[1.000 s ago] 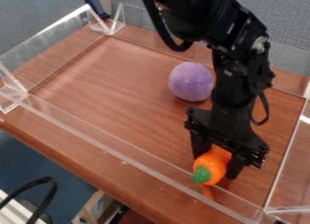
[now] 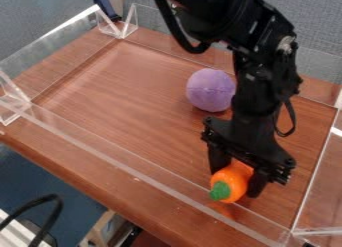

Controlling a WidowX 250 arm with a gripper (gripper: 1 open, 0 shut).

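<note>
My black gripper (image 2: pixel 243 163) reaches down at the right side of the wooden table, its fingers around an orange toy carrot (image 2: pixel 233 180) with a green top, near the front acrylic wall. Whether the fingers press on the carrot is hard to tell, as the gripper's body partly hides it. A purple round object (image 2: pixel 209 89) sits behind and left of the gripper, apart from it.
Clear acrylic walls (image 2: pixel 80 131) edge the table (image 2: pixel 107 86). The left and middle of the tabletop are bare. A dark cable and some clutter lie beyond the front-left edge.
The gripper and carrot have shifted only very slightly, with the carrot's green top appearing a little turned. The purple object has stayed where it was.
</note>
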